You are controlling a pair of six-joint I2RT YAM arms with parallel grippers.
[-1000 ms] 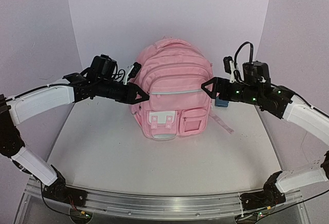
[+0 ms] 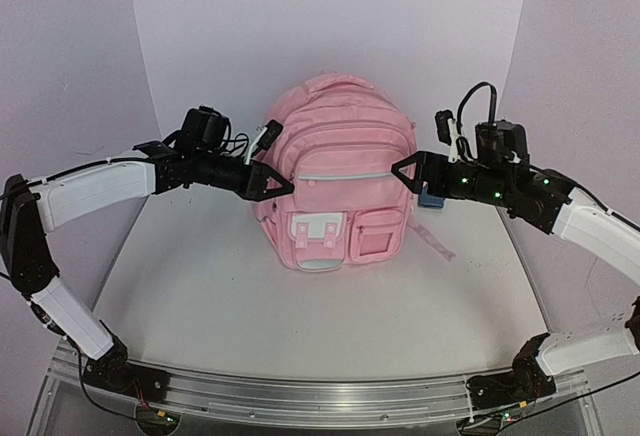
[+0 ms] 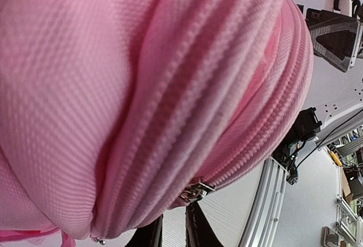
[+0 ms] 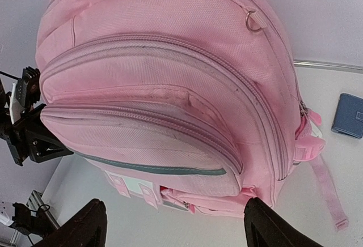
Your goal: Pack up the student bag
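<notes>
A pink student bag (image 2: 340, 141) stands upright on the white table, its front pockets toward the near edge. At the left end of its upper front pocket is my left gripper (image 2: 284, 184). In the left wrist view a metal zipper slider (image 3: 197, 191) sits just above the left fingers (image 3: 195, 227), which have a narrow gap between them. My right gripper is wide open, with nothing between its fingertips, in front of the bag's right side. The front pocket's zipper (image 4: 147, 116) appears shut along its visible length.
A dark blue wallet-like item (image 4: 347, 115) lies on the table to the right of the bag, partly hidden by the right arm in the top view. A pink strap (image 4: 330, 196) trails from the bag's right side. Open table (image 2: 320, 321) lies in front.
My left gripper has shifted slightly right against the bag, and the bag has edged a little right with it. The right arm looks almost still.
</notes>
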